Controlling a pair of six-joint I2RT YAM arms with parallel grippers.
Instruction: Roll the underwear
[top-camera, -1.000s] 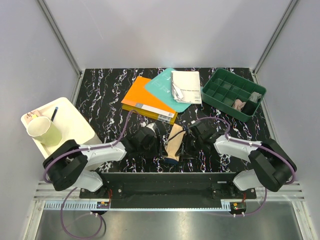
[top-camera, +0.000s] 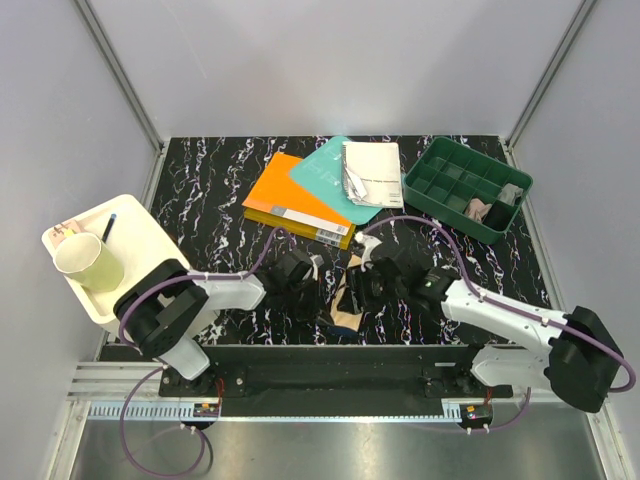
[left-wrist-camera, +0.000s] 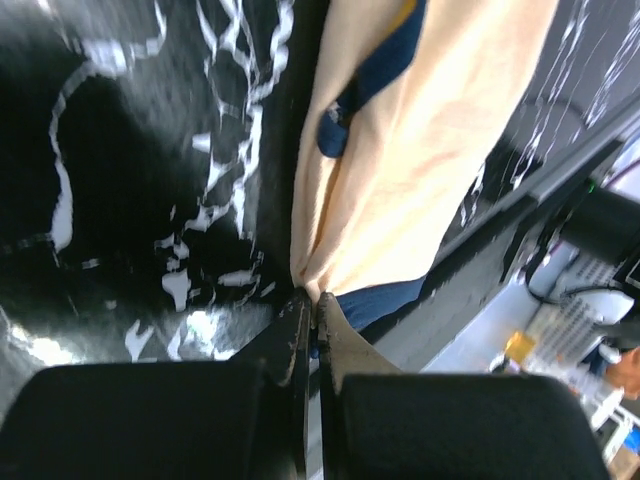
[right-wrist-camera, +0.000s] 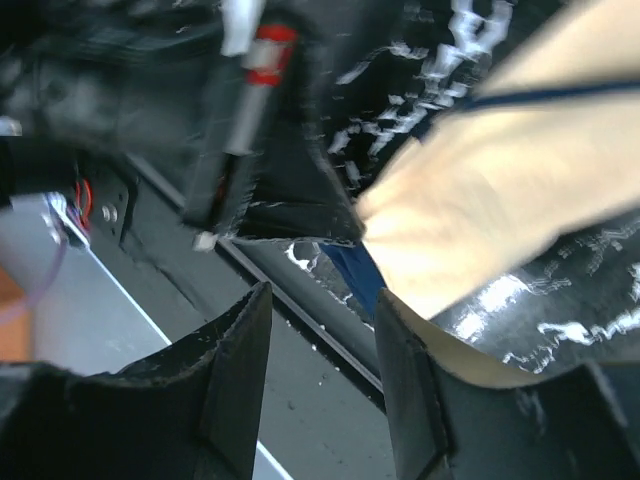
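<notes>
A folded strip of peach underwear (top-camera: 345, 318) with dark navy trim lies on the black marbled table, partly hidden under the arms in the top view. In the left wrist view, folds of the underwear (left-wrist-camera: 420, 190) gather to a point at the tips of my left gripper, which is shut on its near corner beside the navy band. My right gripper is open and raised, with nothing between its fingers. Beyond its fingertips, the underwear (right-wrist-camera: 480, 215) and the left gripper at the cloth's near corner show in the right wrist view.
An orange and yellow folder (top-camera: 290, 195), a teal folder (top-camera: 325, 170) and a notebook (top-camera: 375, 172) lie behind the cloth. A green box (top-camera: 428, 190) with cloth pieces stands back right. On the left is a white bin (top-camera: 150, 240) holding a cream cup (top-camera: 88, 262).
My left gripper shifted slightly toward the cloth's near corner, and its fingers have closed there. Lately the right arm has lifted and swung left over the underwear.
</notes>
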